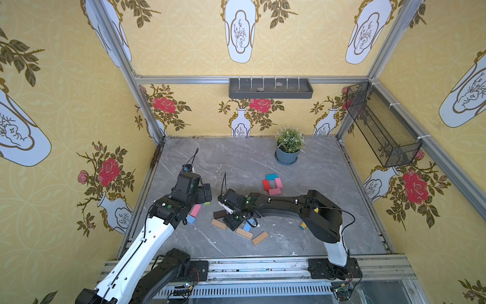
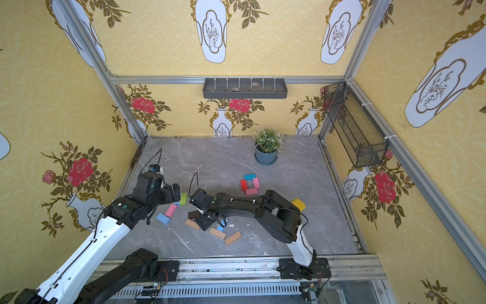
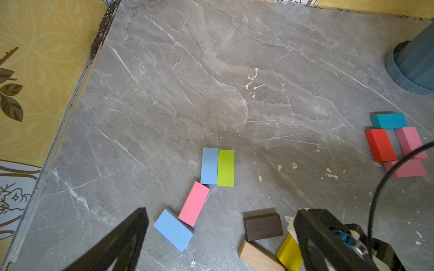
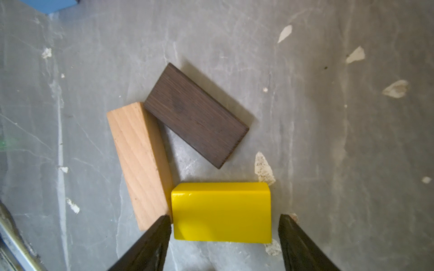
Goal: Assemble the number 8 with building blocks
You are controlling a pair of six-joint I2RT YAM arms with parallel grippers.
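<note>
A ring of blocks lies on the right in the left wrist view: a teal block [image 3: 389, 120], a red block [image 3: 380, 144], a pink block [image 3: 410, 141] and another pink block [image 3: 406, 168]. Over the left side hangs my left gripper, open and empty, with a blue block [image 3: 209, 165] and a green block [image 3: 226, 168] side by side below. My right gripper is low over a yellow block [image 4: 221, 216], one finger near each end. A slim gap shows at the right finger [image 4: 296, 241]; contact at the left finger cannot be told.
A wooden block [image 4: 142, 164] touches the yellow block's left end, and a dark brown block [image 4: 196, 115] lies just above. A pink block [image 3: 194, 204] and a blue block [image 3: 174, 229] lie further left. A potted plant [image 1: 288, 147] stands at the back.
</note>
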